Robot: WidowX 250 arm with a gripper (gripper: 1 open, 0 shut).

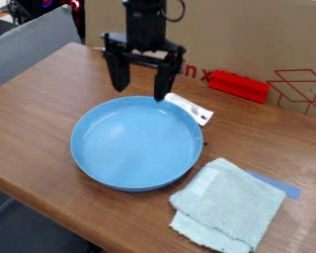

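Note:
My black gripper (139,85) hangs at the top centre, over the table just behind a round blue plate (135,143). Its two fingers are spread wide apart with nothing visible between them. A folded pale cloth (227,208) lies to the right front of the plate, partly over a blue strip (279,185). A white tube (190,109) lies behind the plate, partly hidden by it or the gripper.
A red rectangular block (239,85) lies at the back right against a cardboard panel (279,49). The wooden table (36,119) is clear on the left. A grey padded surface (23,54) borders it at the back left.

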